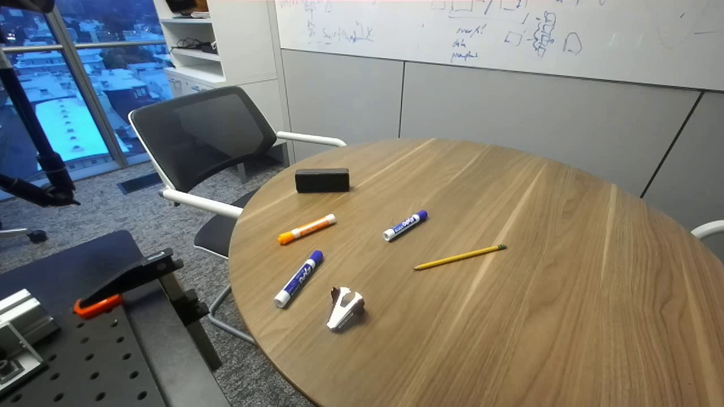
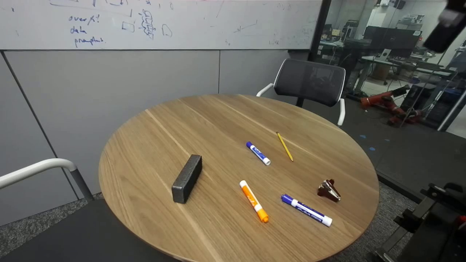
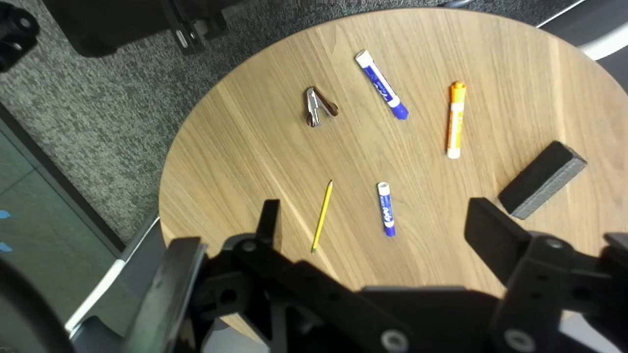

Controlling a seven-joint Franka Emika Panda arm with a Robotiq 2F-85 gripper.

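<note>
High over the round wooden table (image 3: 235,159), my gripper stands open, its fingers wide apart and nothing held between them. Below it in the wrist view lie a yellow pencil (image 3: 322,216) and a short blue marker (image 3: 386,209). A second blue marker (image 3: 381,84) and an orange marker (image 3: 456,120) rest farther up that view. The staple remover (image 3: 318,107), silver and brown, sits near the table's edge. A black eraser block (image 3: 542,180) lies past the right finger. All these things are apart from one another on the tabletop.
In the first exterior view, a dark bench (image 1: 169,366) with an orange-handled clamp (image 1: 98,305) stands beside the table. A mesh chair (image 1: 203,139) is close to the table's far left edge. Much of the tabletop's right side is bare there.
</note>
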